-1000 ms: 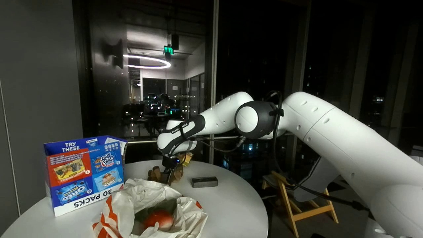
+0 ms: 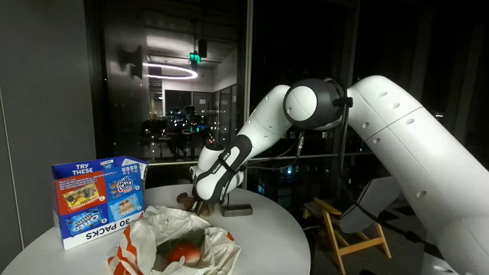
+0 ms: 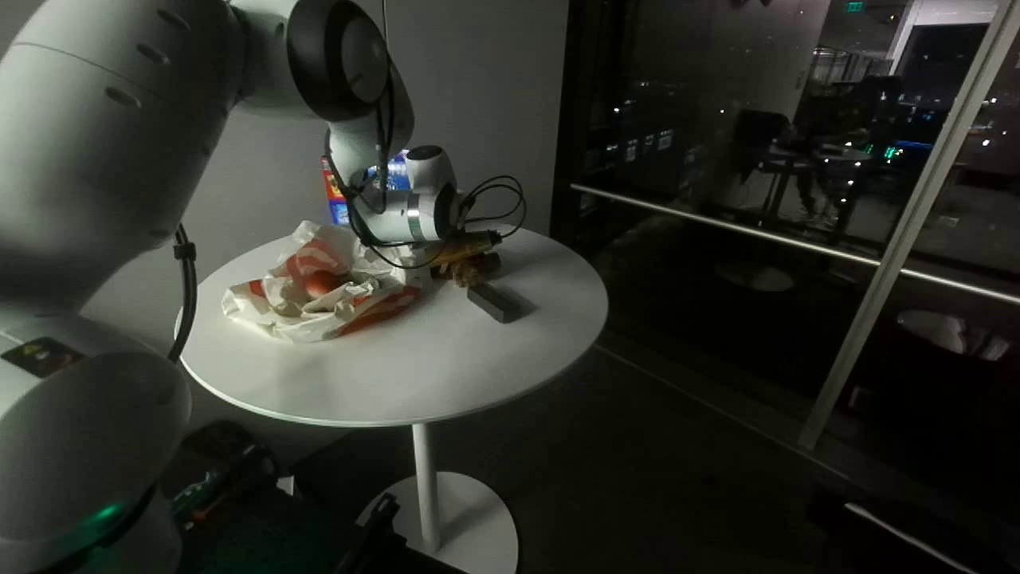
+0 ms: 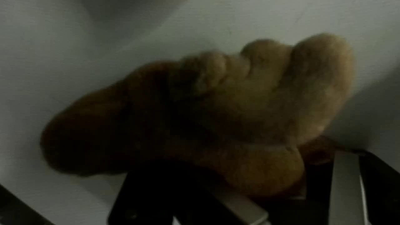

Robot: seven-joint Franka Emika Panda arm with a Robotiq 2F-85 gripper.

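Observation:
A brown plush toy [image 2: 185,201] is at the far side of the round white table [image 2: 270,233], partly hidden behind the arm's hand. My gripper [image 2: 198,208] is low over the table and shut on the toy. In the wrist view the soft brown toy [image 4: 240,108] stretches across the picture, with part of it between the dark fingers. The second exterior view shows a tan bit of the toy [image 3: 470,274] below the hand. Whether the toy touches the table is hard to tell.
A dark grey block [image 2: 237,210] lies close to the hand's right. Nearer the camera, a crumpled white-and-orange paper bag [image 2: 220,254] holds a red round object [image 2: 184,253]. A blue snack box [image 2: 98,201] stands at left. The table's right side is clear.
My arm's elbow has risen and the hand has tilted, shifting a little right and lower. The toy has shifted slightly right. Box, bag and block look unmoved.

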